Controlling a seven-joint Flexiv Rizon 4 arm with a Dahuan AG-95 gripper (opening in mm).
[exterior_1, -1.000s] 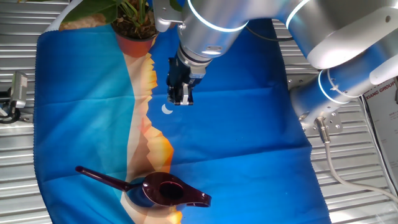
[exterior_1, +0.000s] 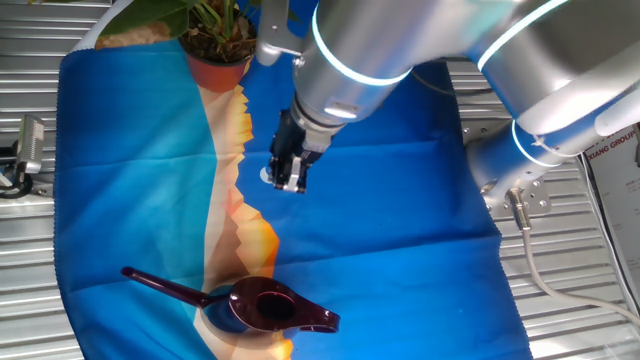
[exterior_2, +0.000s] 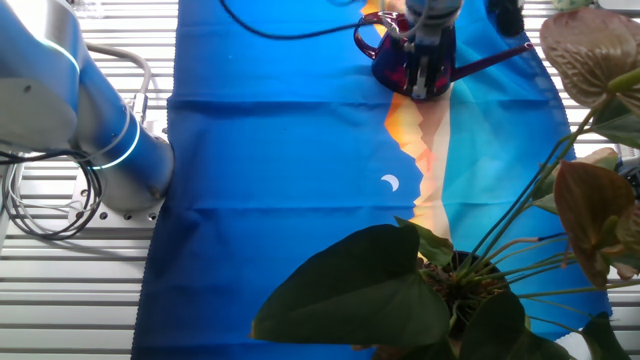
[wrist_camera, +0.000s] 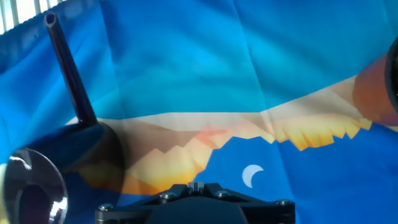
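Note:
A dark red watering can (exterior_1: 262, 304) with a long spout stands on the blue printed cloth, near its lower edge in exterior view 1. In the wrist view the can (wrist_camera: 104, 155) is at the left, its spout pointing up the picture. My gripper (exterior_1: 291, 188) hangs above the cloth, apart from the can and close to the printed moon. Its fingertips (wrist_camera: 192, 186) meet at the bottom of the wrist view, and nothing shows between them. In exterior view 2 the gripper (exterior_2: 420, 92) overlaps the can (exterior_2: 390, 70) and hides part of it.
A potted plant (exterior_1: 216, 74) stands at the cloth's far edge; its broad leaves (exterior_2: 350, 290) cover much of the front in exterior view 2. The blue cloth (exterior_1: 390, 220) between arm base and can is bare. A cable (exterior_1: 550, 285) runs along the right side.
The gripper has moved a short way down the picture in exterior view 1, towards the can's side, now partly covering the printed moon. Can and plant have stayed put.

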